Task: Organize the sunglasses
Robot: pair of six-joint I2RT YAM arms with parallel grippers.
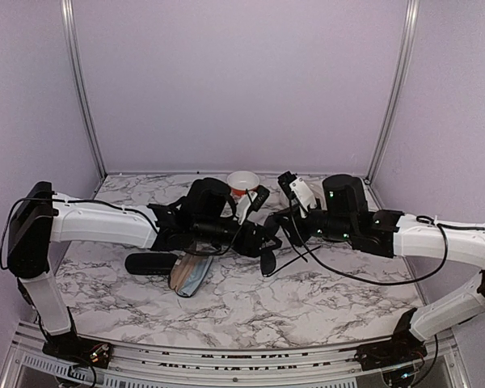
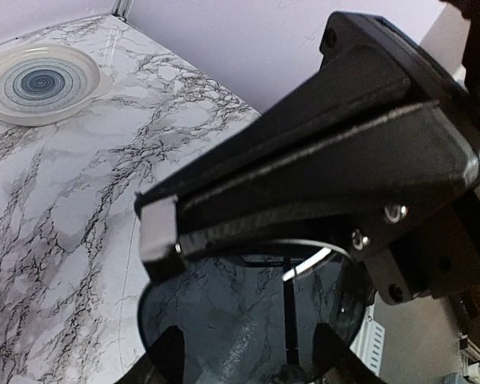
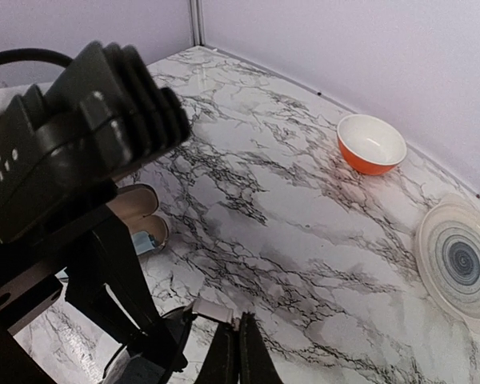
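Note:
The sunglasses point(image 1: 268, 263) hang above the table's middle, between the two arms, one dark lens point(image 2: 240, 316) large in the left wrist view. My right gripper is shut at their upper end, where a thin part of the frame meets its tips. My left gripper is close to the lens; its fingers point(image 2: 166, 352) stand apart, with the lens appearing behind and between them. Whether they touch it cannot be told. An open case point(image 1: 196, 273) with a blue lining lies beneath the left arm.
A black case point(image 1: 148, 263) lies left of the open one. An orange-and-white bowl point(image 1: 242, 180) stands at the back, and a plate with a blue spiral point(image 3: 464, 264) lies at the back right. The front of the table is clear. Both grippers are very close together.

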